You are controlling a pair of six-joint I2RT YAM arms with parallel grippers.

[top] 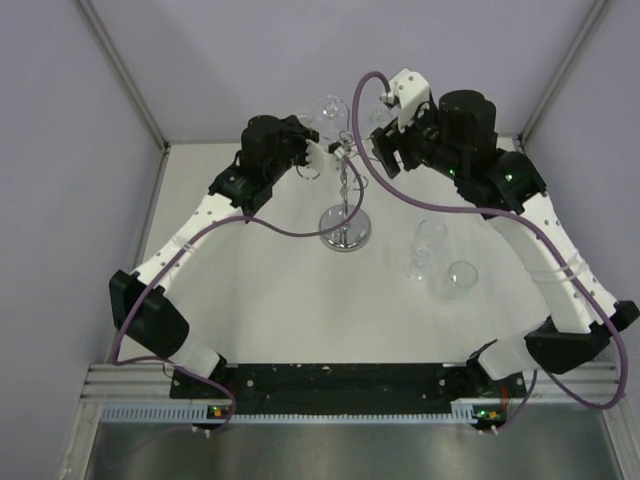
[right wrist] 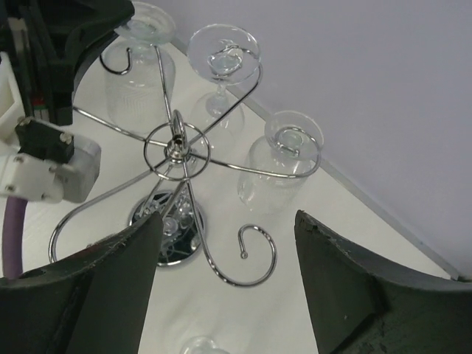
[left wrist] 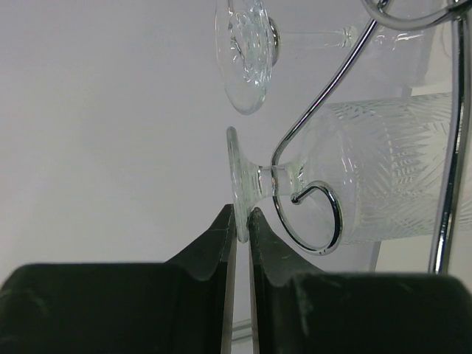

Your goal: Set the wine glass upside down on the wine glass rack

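A patterned wine glass point(left wrist: 391, 177) hangs upside down on a hook of the chrome rack point(left wrist: 448, 162), its stem inside the wire loop. At the rim of its foot point(left wrist: 240, 188) is my left gripper; the fingertips stand close together either side of that rim, but whether they press on it is unclear. From the right wrist view, this glass point(right wrist: 140, 85) is upside down beside the left arm. My right gripper is open and empty, over the right side of the rack. An empty hook point(right wrist: 254, 258) shows between its fingers.
Two further glasses, one in the middle point(right wrist: 221, 110) and one at right point(right wrist: 273, 169), hang upside down on other hooks. On the table, a standing stemmed glass point(top: 428, 245) and a tumbler-like glass point(top: 461, 280) are to the right. The front table is clear.
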